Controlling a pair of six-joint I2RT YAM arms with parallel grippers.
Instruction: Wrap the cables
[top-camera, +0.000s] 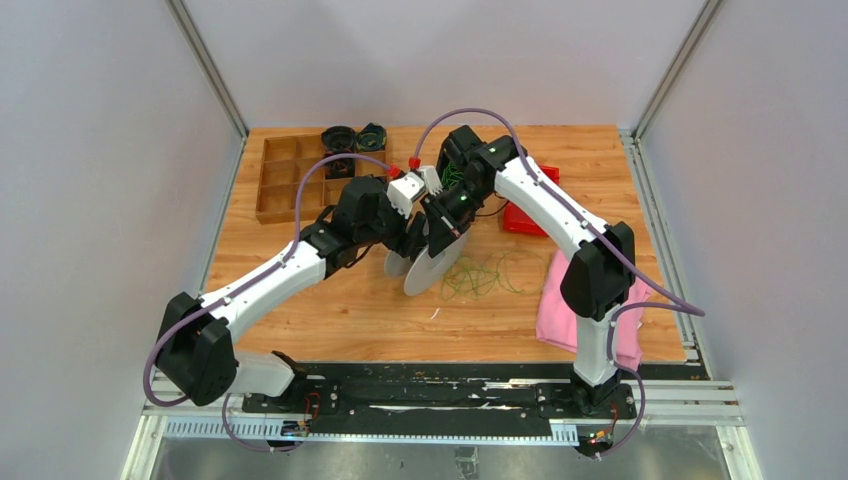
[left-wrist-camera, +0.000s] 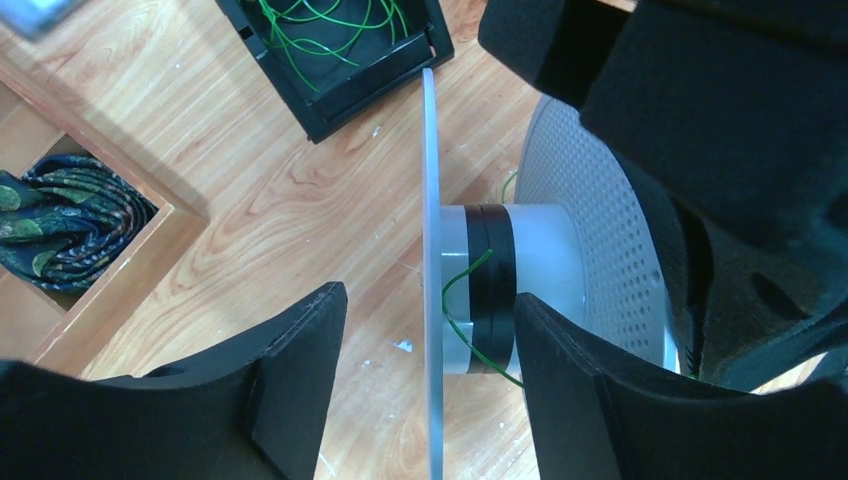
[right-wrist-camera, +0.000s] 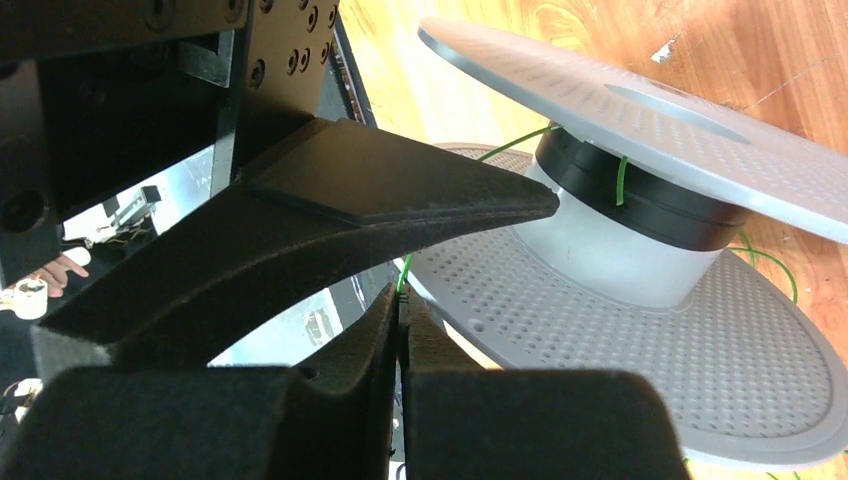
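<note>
A grey spool (top-camera: 437, 268) with two round flanges and a black-banded core (right-wrist-camera: 645, 190) is under both grippers. Green cable (left-wrist-camera: 458, 325) crosses the band in the left wrist view, and a short end pokes from it. Astride the near flange (left-wrist-camera: 433, 290), my left gripper is part open; its right finger comes close to the core, its left finger is clear of the flange. My right gripper is shut, with green cable (right-wrist-camera: 405, 268) running to its fingertips. Looser green cable (top-camera: 480, 277) lies on the table to the spool's right.
A wooden compartment box (top-camera: 285, 175) holds dark coiled bundles (top-camera: 339, 140) at the back left. Behind the right arm are a black tray (left-wrist-camera: 385, 75) with green cable and a red box (top-camera: 522, 222). Pink cloth (top-camera: 556, 310) lies right; the front table is mostly clear.
</note>
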